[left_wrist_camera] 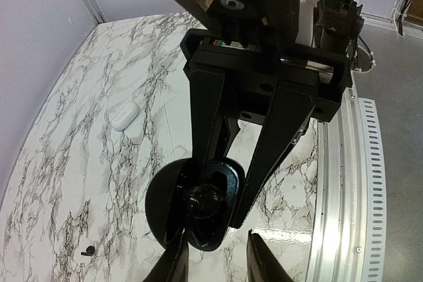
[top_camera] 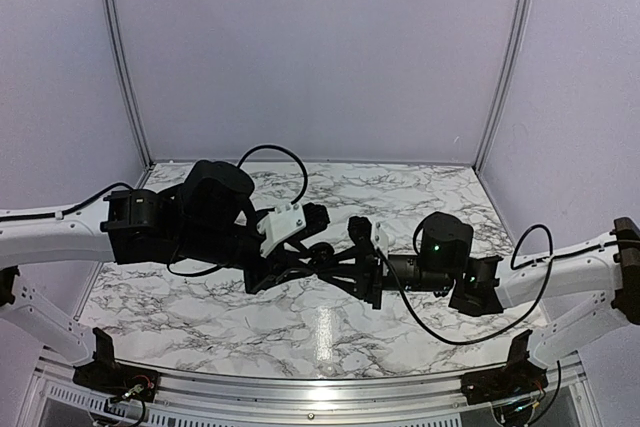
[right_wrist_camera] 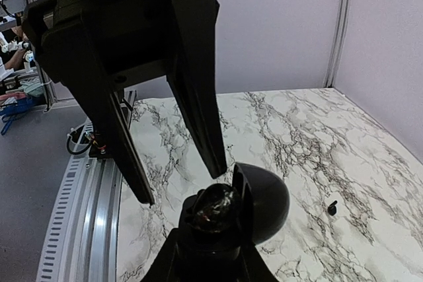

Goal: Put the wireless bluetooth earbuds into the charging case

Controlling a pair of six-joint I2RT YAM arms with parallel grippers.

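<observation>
A black charging case [top_camera: 320, 250] is held up off the table near mid-table, its lid swung open. My right gripper is shut on the case's body. In the left wrist view the case's rounded lid [left_wrist_camera: 164, 203] stands to the left of its shiny hollow interior. My left gripper stands part open close to the case, its fingers [right_wrist_camera: 198, 120] apart with nothing showing between them. On the table lies a small black earbud, which shows in the right wrist view too [right_wrist_camera: 332, 208]. Whether an earbud sits inside the case cannot be made out.
A small white rounded object [left_wrist_camera: 124, 115] lies on the marble-patterned table [top_camera: 400, 332]. The metal rail [left_wrist_camera: 340, 189] runs along the front edge. Much of the tabletop is bare.
</observation>
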